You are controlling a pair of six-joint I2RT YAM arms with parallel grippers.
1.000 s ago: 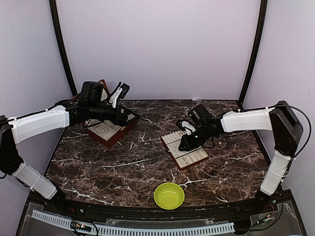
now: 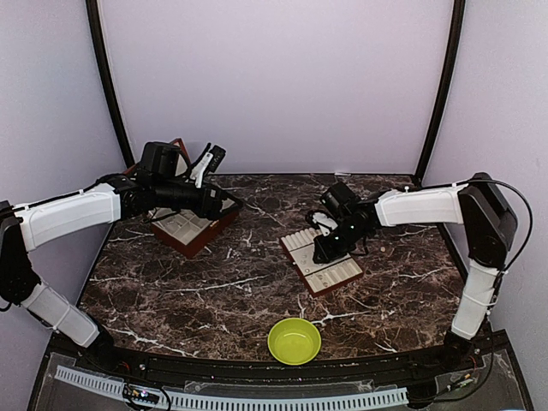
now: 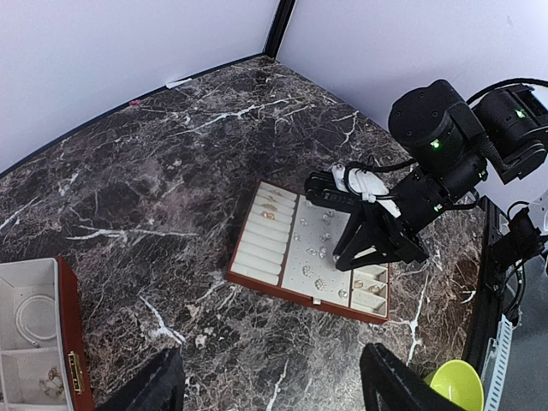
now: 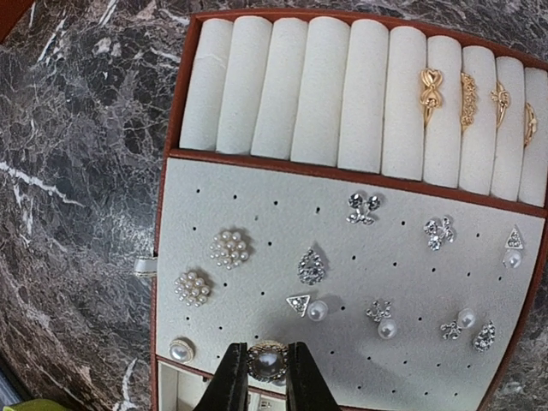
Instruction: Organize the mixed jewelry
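In the right wrist view, my right gripper is shut on a round pearl earring with an ornate rim, at the lower part of the white earring panel. A similar pearl earring sits at the panel's left corner. Pearl clusters, a drop-shaped stud and several other sparkling earrings are spread over the panel. Gold rings stand in the ring rolls on the right. My left gripper is open and empty, high above the table near the second box.
The second box stands at the left; a bracelet lies in one of its compartments. Near the front edge is a green bowl. Bare marble table lies between the boxes and the bowl.
The right arm has shifted slightly left, and its gripper has moved a little over the earring panel. Left arm, boxes and bowl have stayed in place.
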